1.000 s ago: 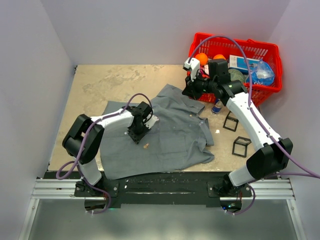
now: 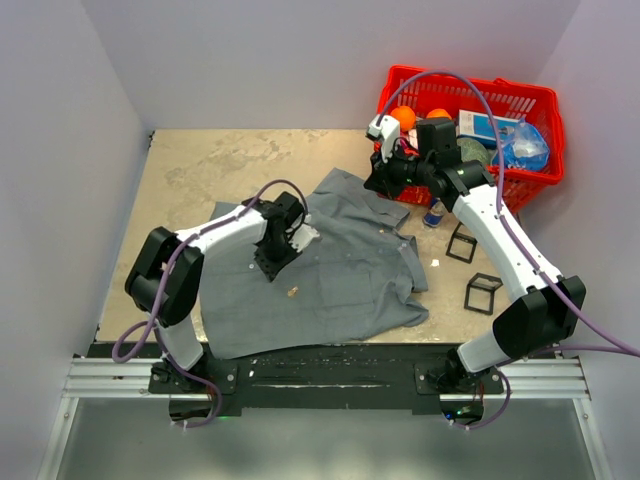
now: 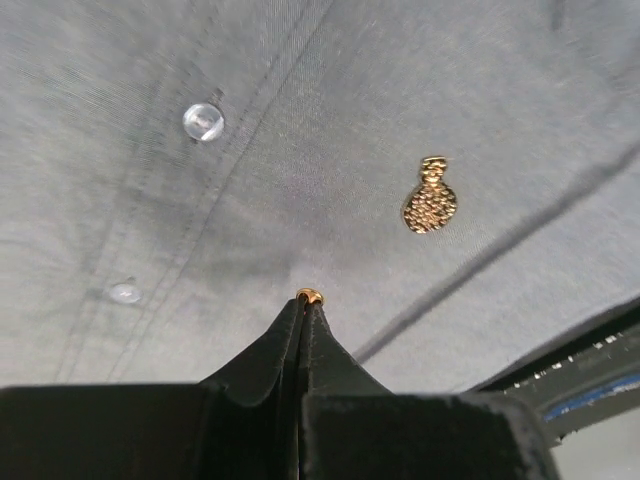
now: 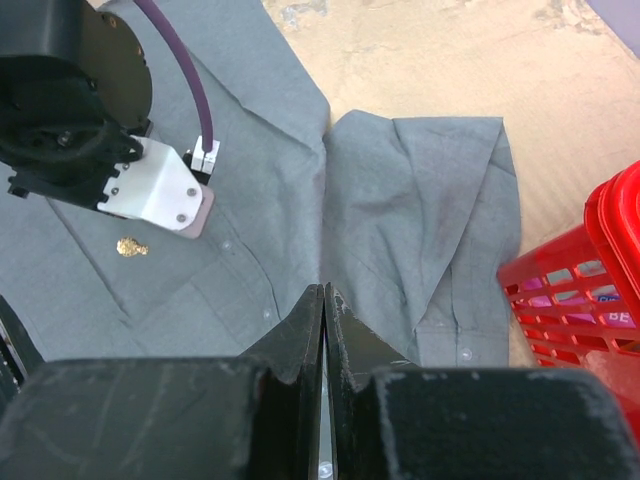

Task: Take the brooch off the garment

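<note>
The gold brooch (image 3: 430, 205), shaped like a pineapple, lies flat on the grey garment (image 2: 340, 270); I cannot tell whether it is still pinned there. A small gold piece (image 3: 310, 296) shows at the tips of my left gripper, which is shut on it. In the left wrist view this gripper is below and left of the brooch, apart from it. My right gripper is shut with nothing visible between its fingers. In the top view it hangs in front of the basket, beyond the garment's upper right part.
A red basket (image 2: 540, 100) with assorted items stands at the back right. A small blue bottle (image 2: 434, 213) and black square frames (image 2: 482, 295) lie on the right side of the table. Bare table (image 2: 200, 165) is free at the back left.
My left gripper has shifted very slightly toward the upper left in the top view. The right arm and the garment look unchanged.
</note>
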